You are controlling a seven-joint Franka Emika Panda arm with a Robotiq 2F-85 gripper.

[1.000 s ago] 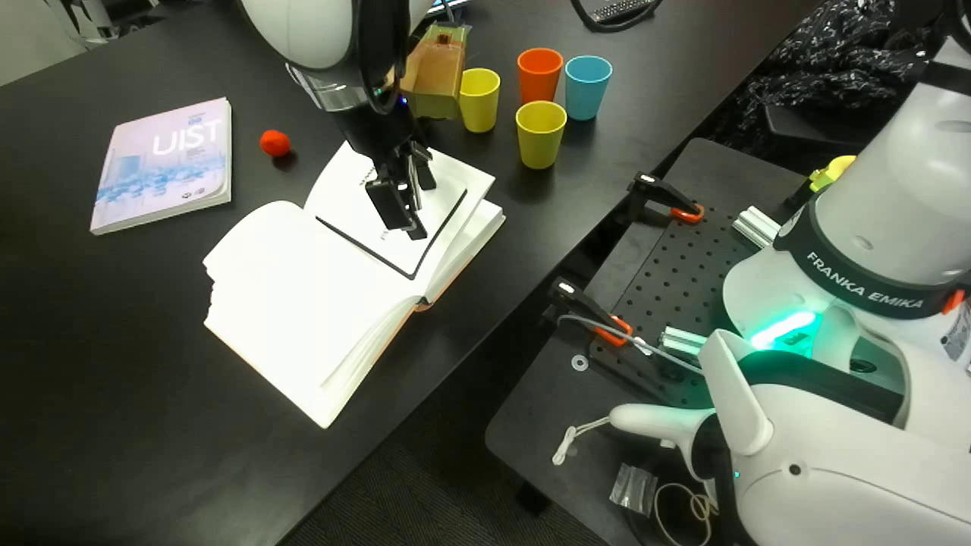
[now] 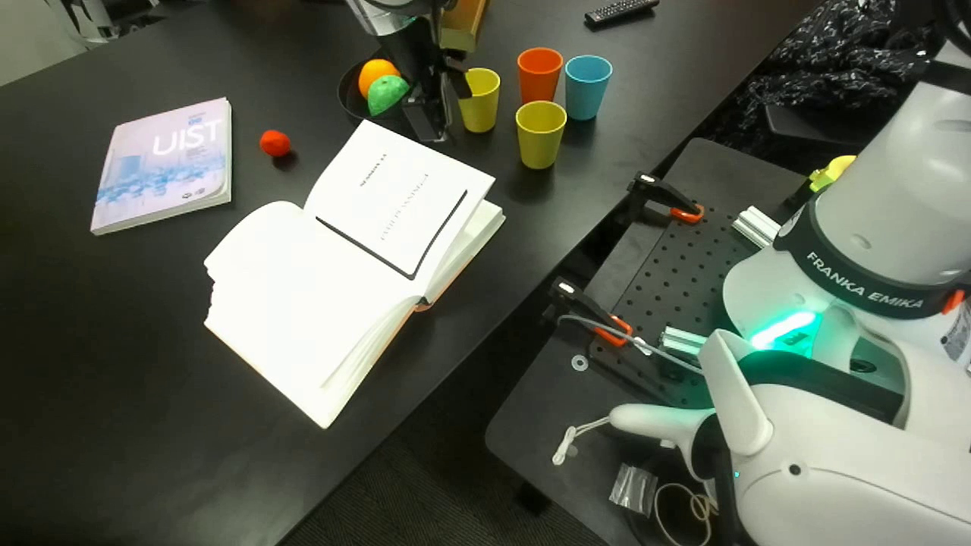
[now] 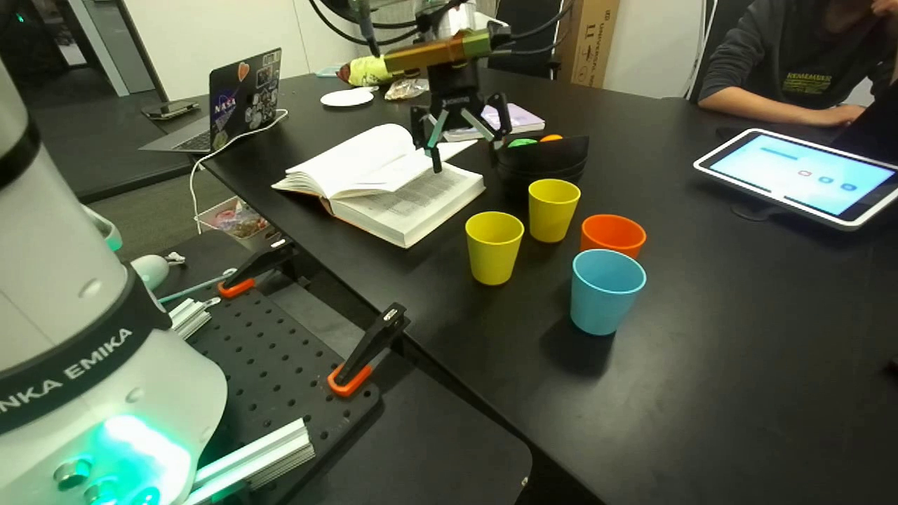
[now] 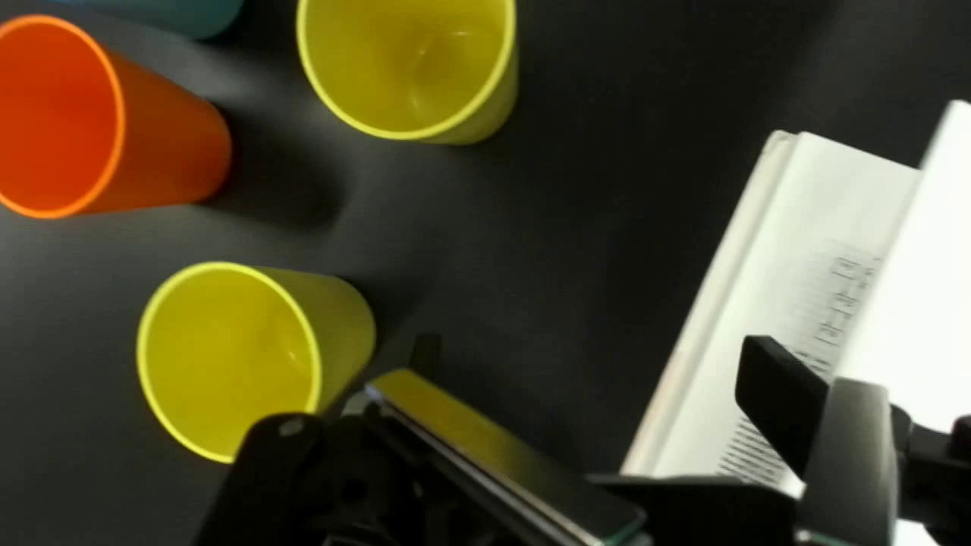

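Observation:
With its fingers spread wide and nothing between them, my gripper hangs over the table between a yellow cup [image 4: 232, 359] and the open book [image 4: 774, 318]. Exterior view 2 has the gripper [image 3: 467, 150] above the book's far side, near the black bowl [image 3: 543, 160]. That bowl holds an orange ball [image 2: 375, 74] and a green ball [image 2: 388, 92]. A second yellow cup [image 2: 541, 135], an orange cup [image 2: 539, 74] and a blue cup [image 2: 588, 86] stand upright nearby. In exterior view 1 the arm and gripper partly cover the bowl.
A closed UIST book [image 2: 165, 164] and a small red ball [image 2: 274, 142] lie on the table's other side. A tablet [image 3: 800, 177] and a laptop [image 3: 240, 105] stand farther off. Clamps [image 3: 366, 353] grip the edge near the base. Bare table surrounds the cups.
My gripper has moved from over the open book's printed page toward the bowl and cups, away from the camera in exterior view 1. The books, cups and red ball are where they were.

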